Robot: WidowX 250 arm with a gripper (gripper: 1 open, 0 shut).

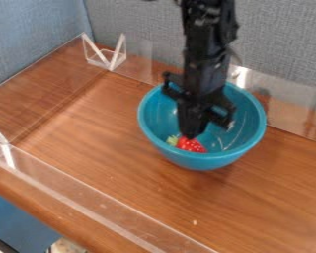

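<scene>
A teal bowl (237, 148) sits on the wooden table (102, 158). My black gripper (193, 126) reaches down into it from above, with its lower end just over a red strawberry (190, 144) that has a pale leafy top. The strawberry is partly hidden by the gripper. The gripper looks shut, and whether anything is between its fingertips is hard to tell.
Clear plastic edging runs along the back and front left of the table, with white angular brackets (106, 54) at the back left. The left and middle of the table are clear. Padded walls stand behind.
</scene>
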